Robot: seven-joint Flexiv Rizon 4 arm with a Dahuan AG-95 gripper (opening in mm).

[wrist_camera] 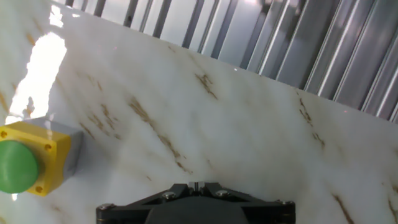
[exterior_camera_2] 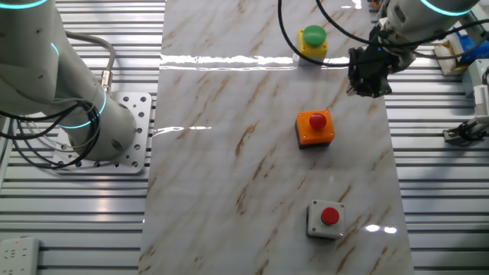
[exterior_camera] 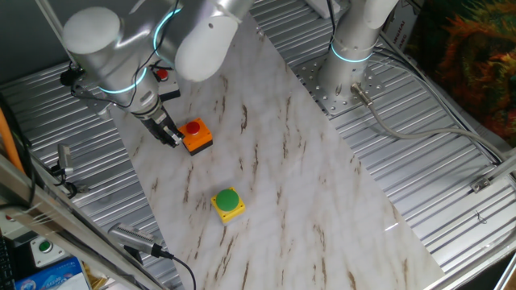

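My gripper is shut, its fingertips together at the bottom of the wrist view with nothing showing between them. In exterior view 1 the gripper overlaps the left edge of an orange box with a red button. From exterior view 2 the gripper hangs apart from that orange box, on its right. A yellow box with a green button shows at the left of the wrist view. A grey box with a red button sits farther along, mostly hidden behind the arm in exterior view 1.
All three boxes stand on a marble-patterned board over a slatted metal table. Much of the board is bare. A camera-like device lies beyond the board's left edge, and black cables loop from the arm.
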